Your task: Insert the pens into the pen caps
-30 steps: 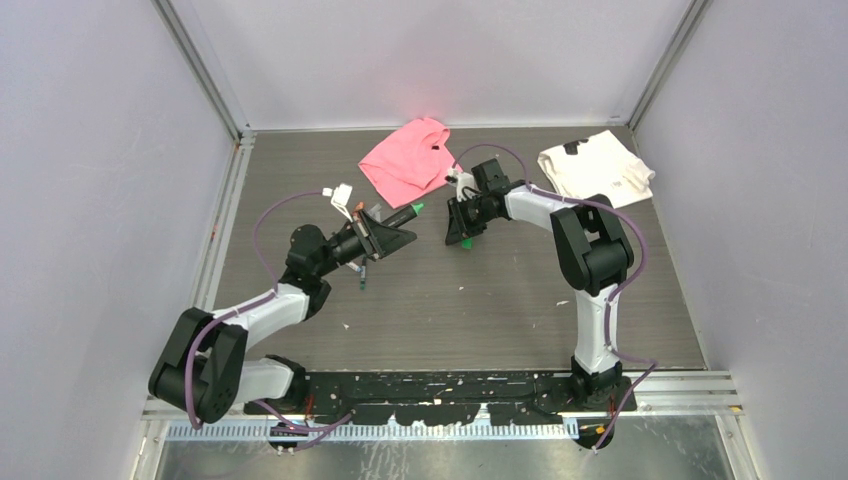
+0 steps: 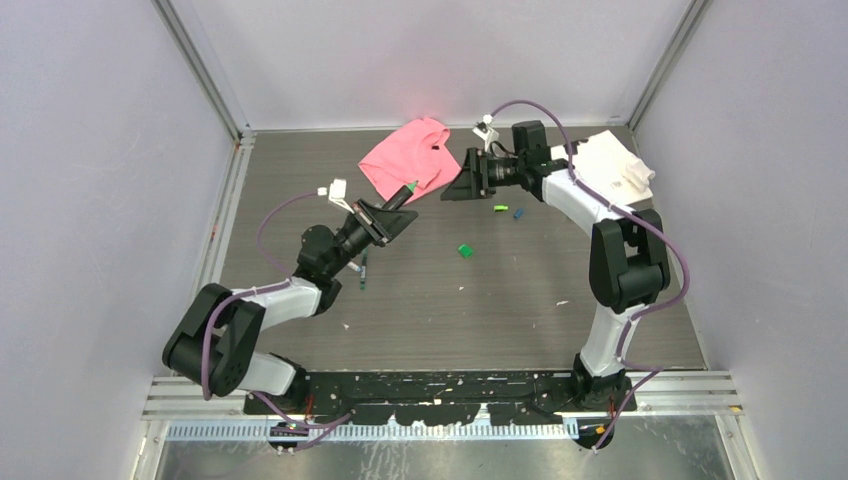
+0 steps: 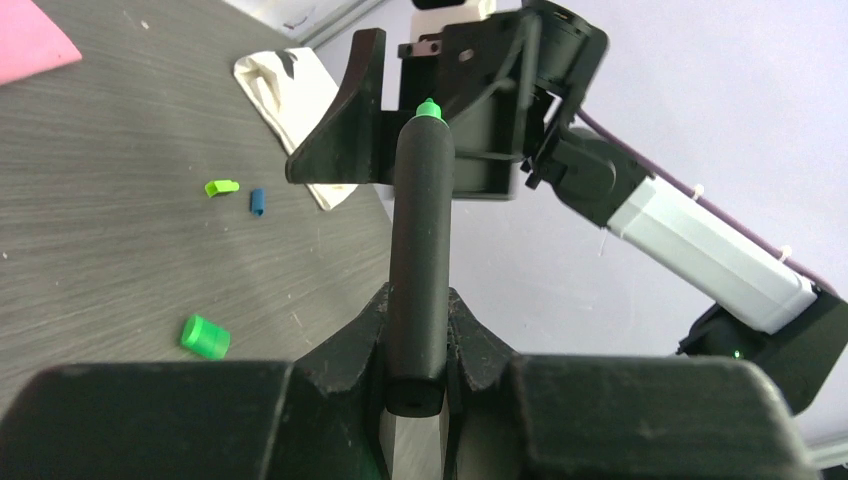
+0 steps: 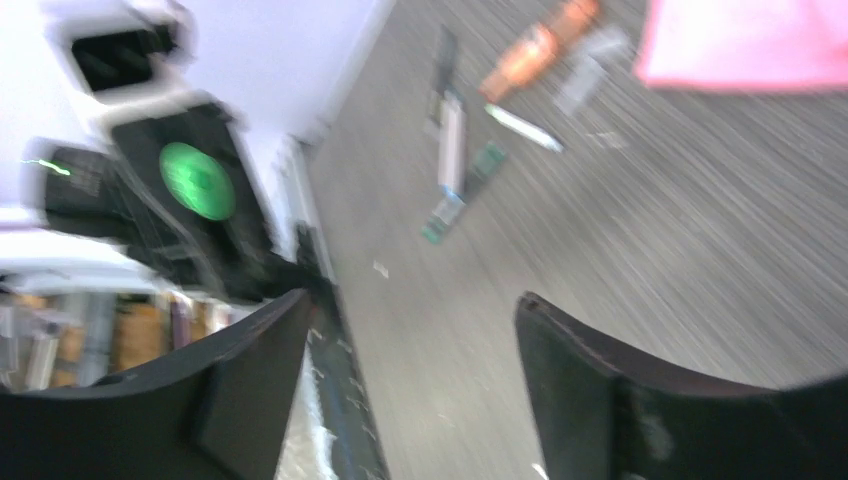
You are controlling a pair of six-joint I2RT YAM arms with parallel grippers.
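Note:
My left gripper (image 2: 385, 225) is shut on a black marker (image 3: 420, 260) that points up with its green tip showing. My right gripper (image 2: 460, 185) hangs open, right of and slightly beyond that marker, with no object seen between its fingers. A green cap (image 2: 465, 251) lies on the table below, with a small lime cap (image 2: 500, 208) and a blue cap (image 2: 518, 214) farther back. In the blurred right wrist view, an orange marker (image 4: 530, 55) and several pens and clear pieces lie on the table beyond the left arm.
A pink cloth (image 2: 405, 160) lies at the back centre and a white cloth (image 2: 610, 170) at the back right, partly behind the right arm. The front middle of the table (image 2: 450, 320) is clear. Walls border both sides and the back.
My right gripper has risen and moved back, away from the green cap, which is now uncovered. The left gripper with the marker has tilted up slightly.

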